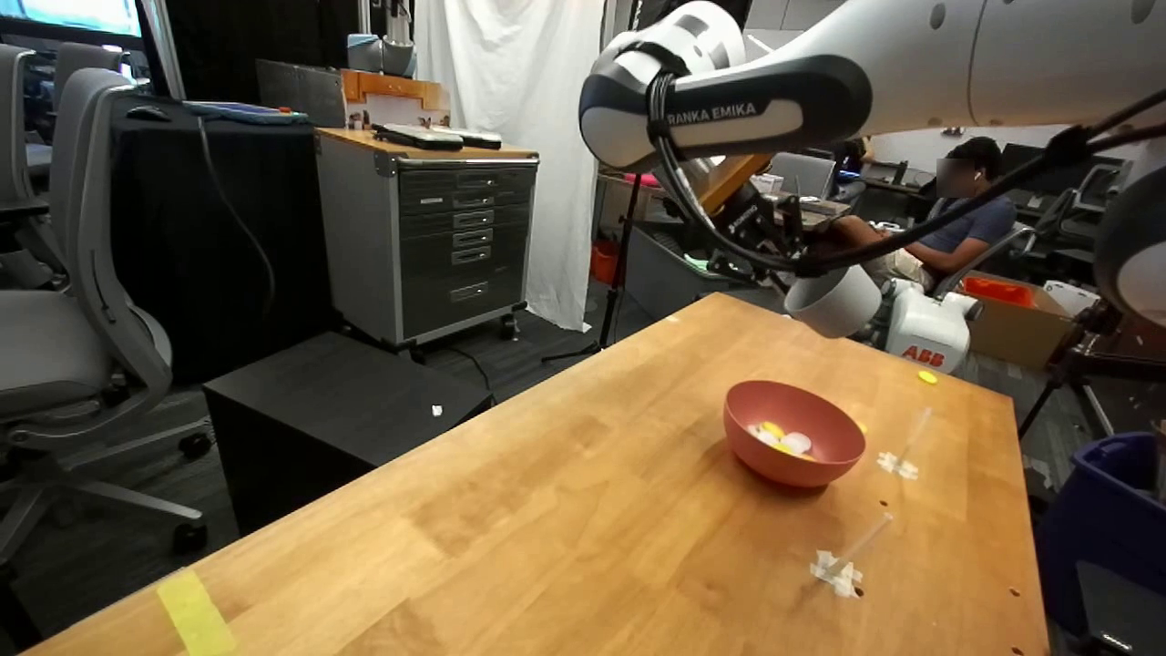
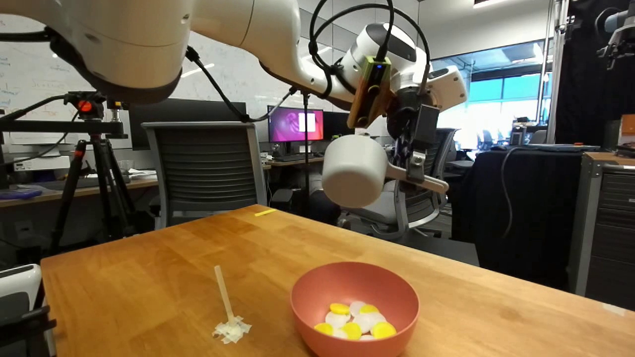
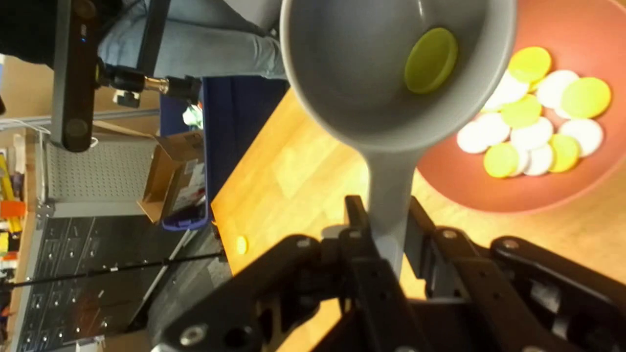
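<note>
My gripper is shut on the handle of a light grey cup-shaped scoop (image 3: 390,138). One yellow disc (image 3: 431,60) rests inside the scoop. In exterior view 2 the scoop (image 2: 355,171) hangs in the air above the table, higher than the salmon-red bowl (image 2: 303,297) and clear of it. White and yellow discs (image 2: 352,328) lie in the bottom of that bowl. Exterior view 1 has the scoop (image 1: 833,301) behind the bowl (image 1: 754,443), its opening turned partly toward that camera.
A thin upright stick (image 2: 223,291) is taped to the table beside the bowl; another stick (image 1: 865,539) stands nearer the front in exterior view 1. A loose yellow disc (image 1: 927,377) lies near the table's far edge. The left of the table is bare wood.
</note>
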